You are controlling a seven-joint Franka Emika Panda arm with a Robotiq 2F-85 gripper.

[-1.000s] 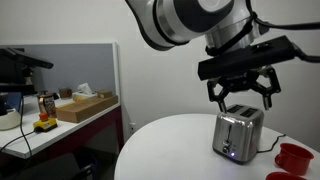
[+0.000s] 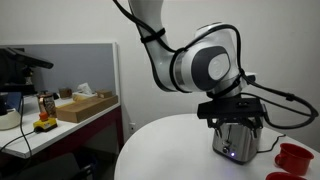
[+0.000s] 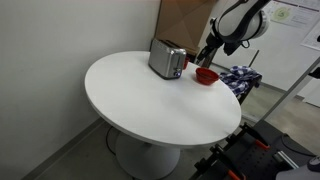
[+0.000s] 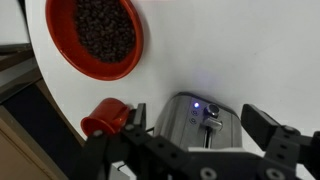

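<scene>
A silver toaster [image 2: 236, 143] stands upright on the white round table. My gripper [image 2: 237, 124] is open just above or in front of its upper part, hiding its top in exterior view 1. In the wrist view the toaster's front end [image 4: 216, 116], with its lever, dial and a small lit light, shows between the spread fingers of my gripper. Whether the fingers touch the toaster I cannot tell. A red mug [image 4: 106, 116] stands beside the toaster, and a red bowl [image 4: 134, 58] of dark beans or pellets lies farther off.
The white table [image 3: 140, 97] has wide free room on the side away from the arm. A cord [image 2: 270, 146] runs from the toaster toward the mug. At the left, a separate counter [image 2: 75, 118] holds boxes and tools.
The arm has come down and a little to the left, bringing the gripper from above the toaster to its upper part. Toaster, mug and bowl have not moved.
</scene>
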